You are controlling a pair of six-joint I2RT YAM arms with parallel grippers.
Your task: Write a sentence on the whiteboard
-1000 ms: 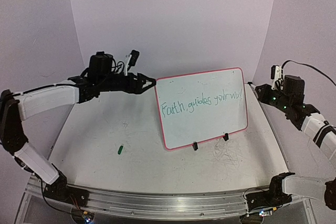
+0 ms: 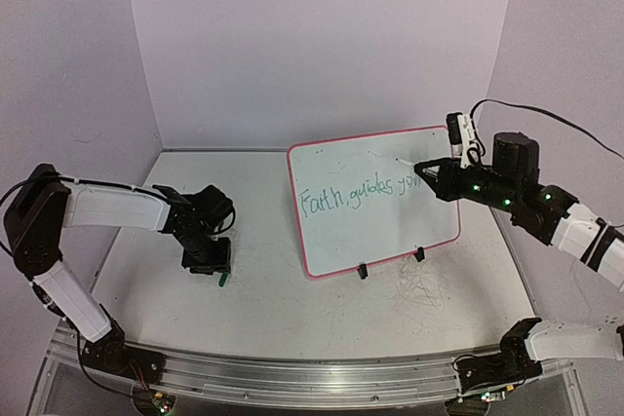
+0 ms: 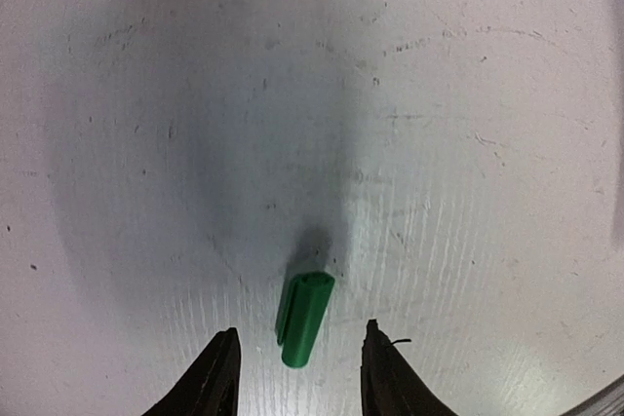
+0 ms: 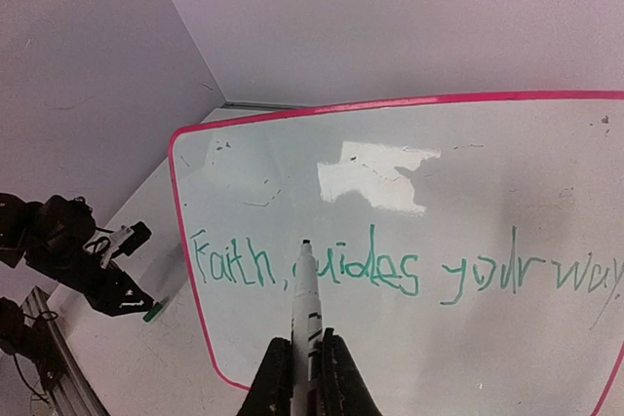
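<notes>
The whiteboard [image 2: 370,231] with a pink-red border leans upright on the table. Green handwriting [image 4: 390,265] across it reads "Faith, guides your way". A white marker [image 4: 306,309], its dark tip bare, is held by my right gripper, which is shut on it in front of the board. On the table at the left lies a green cap [image 3: 308,319]. Over it hangs my left gripper, pointing down with its fingers open; the cap shows between the fingers in the left wrist view, apparently not gripped.
Two black clips [image 2: 363,271] stand at the board's lower edge. A metal rail [image 2: 312,377] runs along the table's front. Between the left arm and the board the table is bare; walls enclose the back and sides.
My left arm has come down from beside the board's upper left corner to the green cap. My right gripper, carrying the marker, has moved left from beyond the board's right edge to before it.
</notes>
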